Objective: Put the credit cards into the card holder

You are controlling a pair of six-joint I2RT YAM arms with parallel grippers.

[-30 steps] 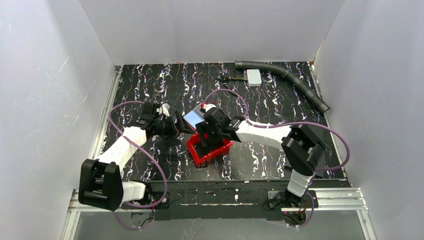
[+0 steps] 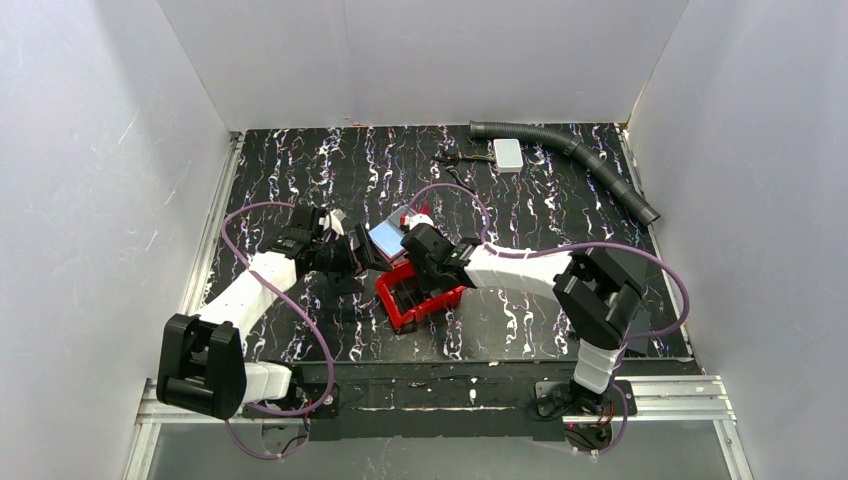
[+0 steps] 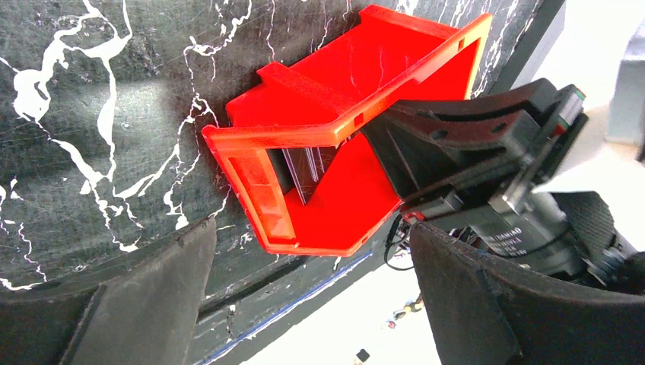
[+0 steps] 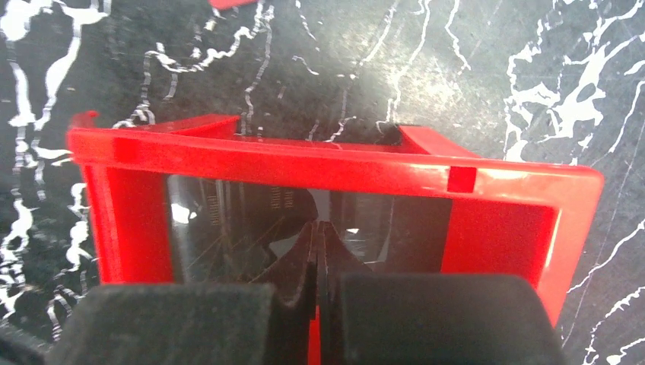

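Observation:
A red box [image 2: 398, 318] stands at the middle of the table, with dark, glossy credit cards [image 4: 228, 217] lying flat inside it. Part of a card's lined face shows in the left wrist view. The fingers of my right gripper reach into the box, shut tip to tip with no card between them; the cards lie beyond the tips. Left of the box, my left gripper is open and empty, its fingers wide apart. Behind the box lies the card holder [image 2: 387, 240], pale blue inside with red at one end, partly hidden by the arms.
A white block [image 2: 508, 155] and dark scissors [image 2: 462, 160] lie at the back. A ribbed black hose [image 2: 575, 150] curves along the back right. Both arms crowd round the box; the table's right and back left are free.
My right gripper's fingers were apart inside the box a second ago and have come together. Its fingers missed the credit cards in the red box and caught none of them. The right wrist has shifted slightly. The left arm stays almost still.

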